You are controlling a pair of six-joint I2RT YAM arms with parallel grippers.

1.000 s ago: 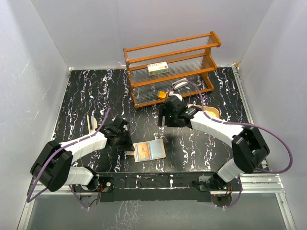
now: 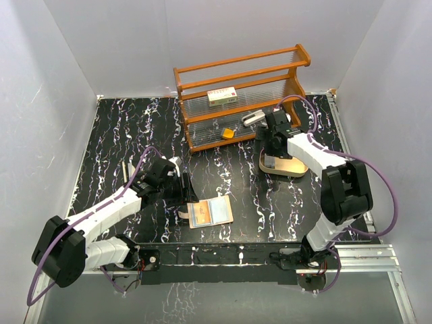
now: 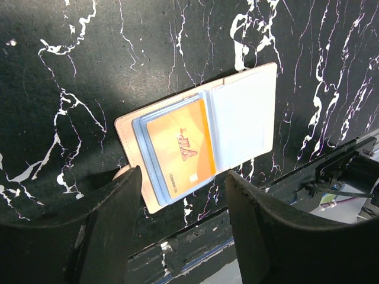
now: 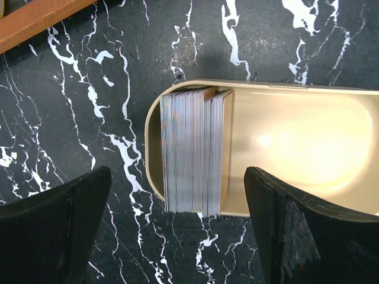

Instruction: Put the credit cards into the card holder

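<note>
The open card holder lies flat near the front middle, with an orange card in its left half. My left gripper is open above it, nothing between its fingers. A tan tray sits at the right of the table; a dense stack of thin cards stands on edge at its left end. My right gripper hangs open over that stack, its fingers on either side.
A wooden rack with a white box and a yellow item stands at the back. The table between holder and rack is clear.
My right arm has swung right, from the table's middle to over the tray of cards. My left gripper has shifted slightly over the holder.
</note>
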